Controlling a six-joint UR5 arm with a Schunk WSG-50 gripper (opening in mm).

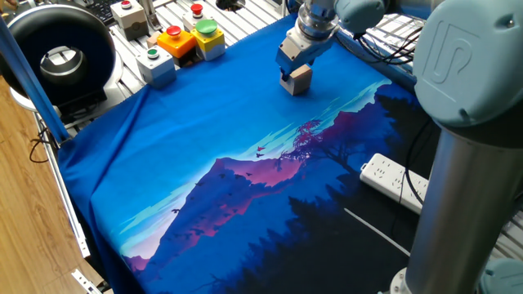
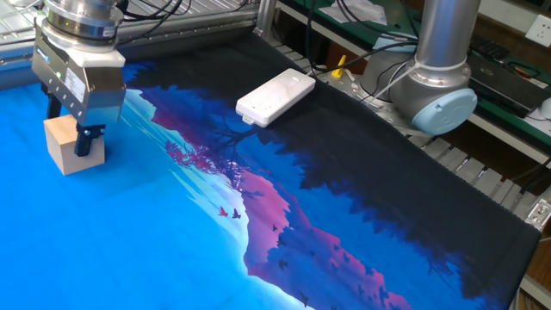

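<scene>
A pale wooden block [image 1: 299,80] is at the far side of the blue cloth, below the wrist of the arm. In exterior view 2 the block [image 2: 62,145] is at the left edge, with my gripper [image 2: 69,129] pointing down around it. One dark finger [image 2: 85,141] lies against its right-hand face; the other goes down behind it, its tip hidden. My gripper looks open around the block. The block appears upright, at or very near the cloth; whether a gap lies beneath it cannot be told.
The printed cloth [image 1: 163,147] is otherwise mostly clear. A white power strip [image 1: 392,181] lies on its dark side, near the arm's column [image 1: 453,212]. Several push-button boxes, one of them orange [image 1: 176,44], stand past the cloth's far left edge.
</scene>
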